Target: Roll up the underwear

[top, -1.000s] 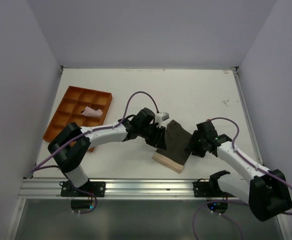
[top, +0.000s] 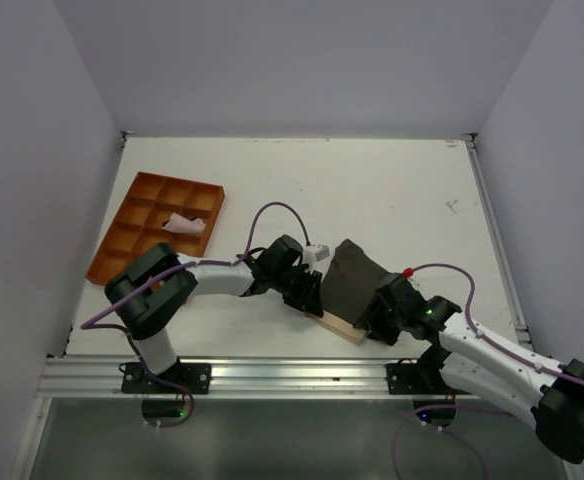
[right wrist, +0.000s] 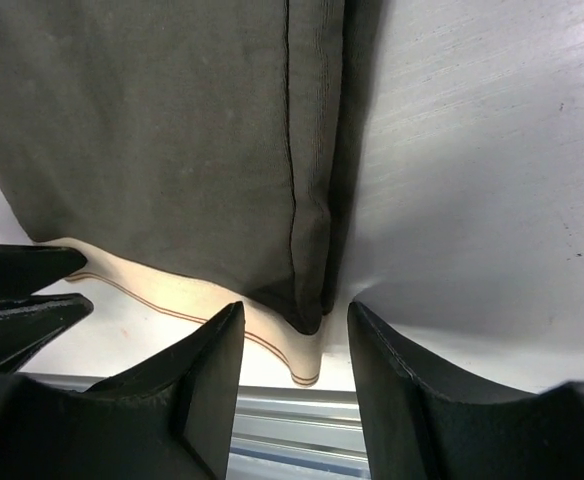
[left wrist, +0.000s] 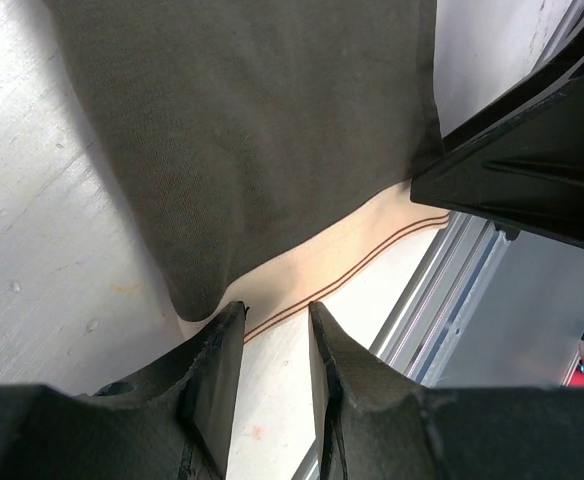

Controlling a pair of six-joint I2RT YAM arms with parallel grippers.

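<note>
Dark grey-brown underwear (top: 355,283) lies folded flat near the table's front edge, its peach waistband (top: 337,325) facing the front. At the waistband's left corner, my left gripper is open, its fingertips at the band's edge with nothing clamped between them. My right gripper also stands open, around the band's right corner; the cloth corner (right wrist: 307,345) lies between its fingers. In the top view, the arms hide both ends of the waistband.
An orange divided box (top: 152,187) with a pale pink cloth (top: 184,224) in it stands at the left. A metal rail (top: 272,370) runs along the table's front edge. Behind the underwear the white table (top: 312,190) is clear.
The right gripper has come forward along the underwear's right side to the waistband corner. The left gripper has come down and forward to the left corner. The underwear looks unmoved.
</note>
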